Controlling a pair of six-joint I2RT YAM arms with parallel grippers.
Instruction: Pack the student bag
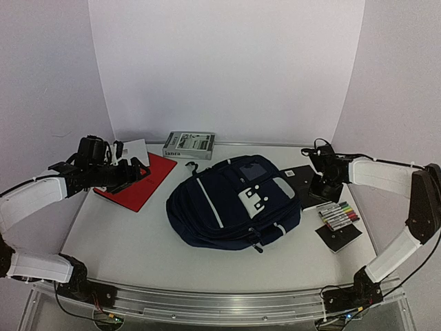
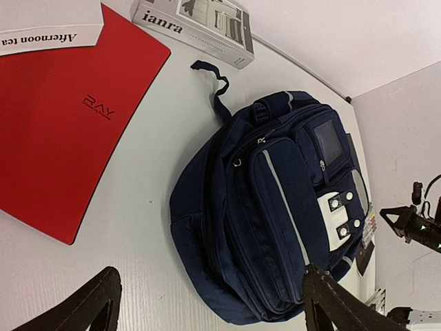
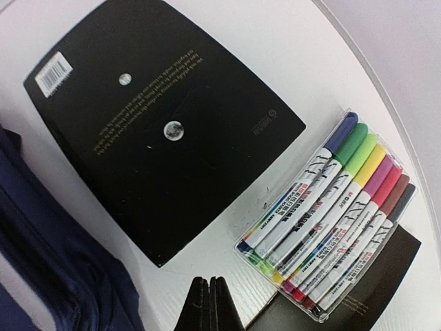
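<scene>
A dark navy backpack (image 1: 231, 203) lies on the middle of the table, its grey-striped front pocket facing up. On the left is a red folder (image 2: 76, 117) marked RAY, with a white booklet (image 2: 48, 24) on it. My left gripper (image 1: 141, 171) hovers over that folder, open and empty. To the bag's right lie a large black notebook (image 3: 162, 158) and a clear case of coloured markers (image 3: 327, 221), which partly covers a smaller black notebook (image 3: 344, 303). My right gripper is shut above the table between the large notebook and the markers, nothing visible between its fingertips.
A grey box (image 1: 189, 145) labelled ianra stands at the back, left of centre. White walls close in the back and both sides. Bare table (image 1: 145, 255) shows in front of the backpack and between it and the red folder.
</scene>
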